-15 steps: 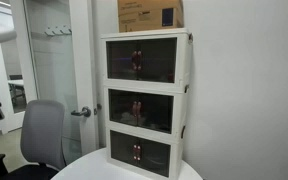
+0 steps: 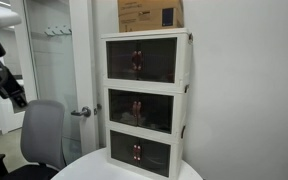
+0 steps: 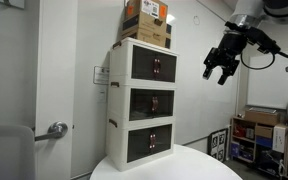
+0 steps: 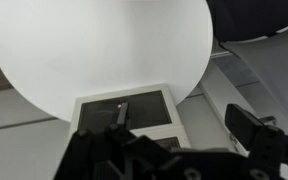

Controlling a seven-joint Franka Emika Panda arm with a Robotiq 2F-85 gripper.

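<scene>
A white cabinet of three stacked units (image 2: 147,87) stands on a round white table (image 3: 199,166). Each unit has dark double doors with red-brown handles at the middle, and all the doors look closed. My gripper (image 3: 215,76) hangs in the air to the right of the cabinet in exterior view 2, pointing down, clear of the table. Its fingers stand wide apart in the wrist view, open and with nothing held. Part of the cabinet (image 4: 166,117) shows beyond them there. Only part of the arm enters exterior view 1, at the left edge.
Cardboard boxes (image 3: 146,22) sit on top of the cabinet. A grey chair (image 2: 44,132) stands left of the table, near a door with a silver handle (image 2: 82,112). Shelves with boxes (image 3: 262,135) are at the far right. The visible tabletop in front of the cabinet is bare.
In exterior view 1 the arm at the left edge has come further into view, shifting right. Cabinet, boxes and chair look unmoved.
</scene>
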